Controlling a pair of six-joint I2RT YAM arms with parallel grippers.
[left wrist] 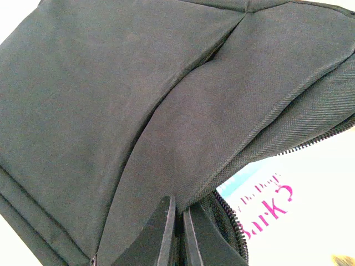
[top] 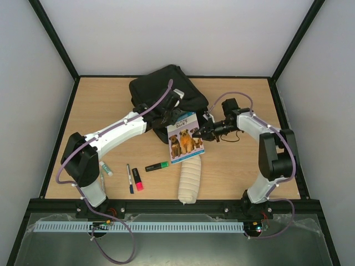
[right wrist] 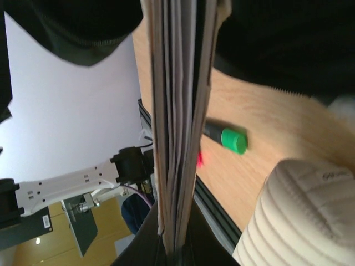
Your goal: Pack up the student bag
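A black bag (top: 152, 88) lies at the back of the table with its mouth towards the front. My left gripper is shut on the edge of the bag's flap, lifting it beside the zip. In my right gripper is a thin book (top: 186, 138) with dogs on its cover, pinched by its right side. The book's top edge is at the bag mouth, under the raised flap in the left wrist view. How far inside it reaches, I cannot tell. Edge-on pages fill the middle of the right wrist view.
A cream quilted pouch (top: 189, 180) lies in front of the book. To its left are a green-capped marker (top: 157, 166), a pink-capped marker (top: 137, 179), a pen (top: 130, 178) and a small white tube (top: 106, 168). The table's right side is mostly clear.
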